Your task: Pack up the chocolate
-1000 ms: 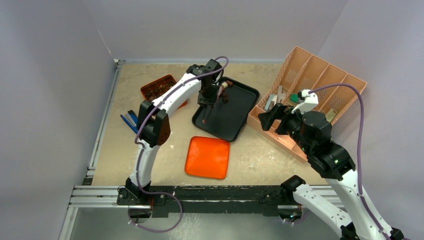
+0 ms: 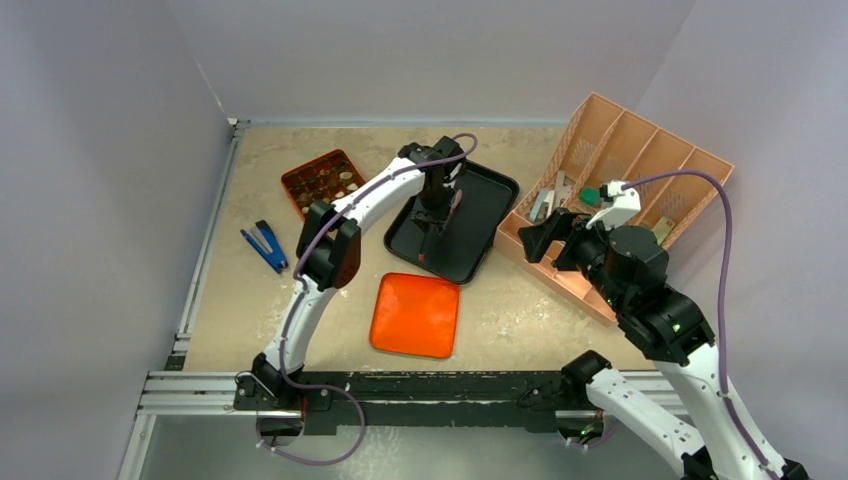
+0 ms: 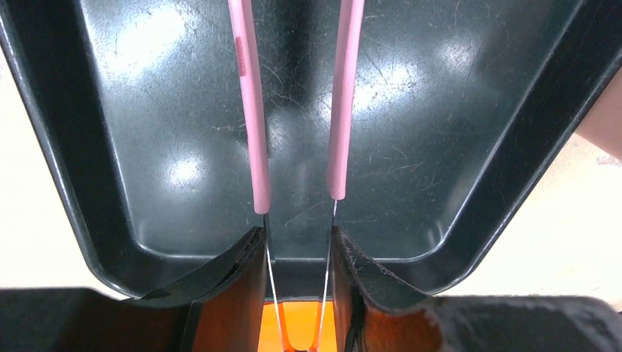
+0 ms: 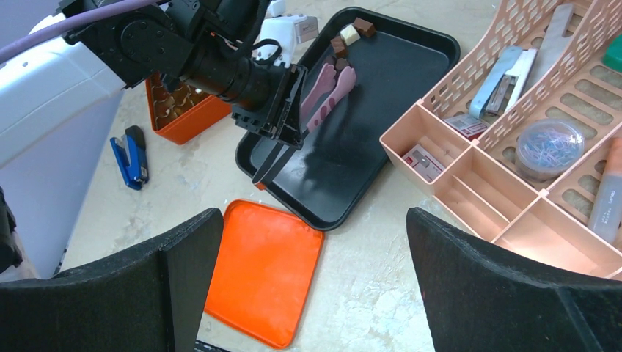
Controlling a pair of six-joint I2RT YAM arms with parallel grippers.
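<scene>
My left gripper holds metal tongs with pink tips (image 3: pixel 339 110) over the black tray (image 3: pixel 169 95); its fingers close on the tong arms, the tips spread apart. In the right wrist view, several brown and cream chocolate pieces (image 4: pixel 364 26) lie at the tray's back end. The orange-red box (image 2: pixel 322 175) at back left holds chocolates. My right gripper (image 2: pixel 545 240) hangs open over the organizer, nothing between its fingers.
A pink organizer (image 2: pixel 645 150) with stationery stands right of the black tray. An empty orange tray (image 2: pixel 414 316) lies in front. A blue stapler (image 2: pixel 262 247) lies at left. The front table around the orange tray is clear.
My left arm has moved right over the black tray, carrying the tongs. The right arm is nearly unchanged.
</scene>
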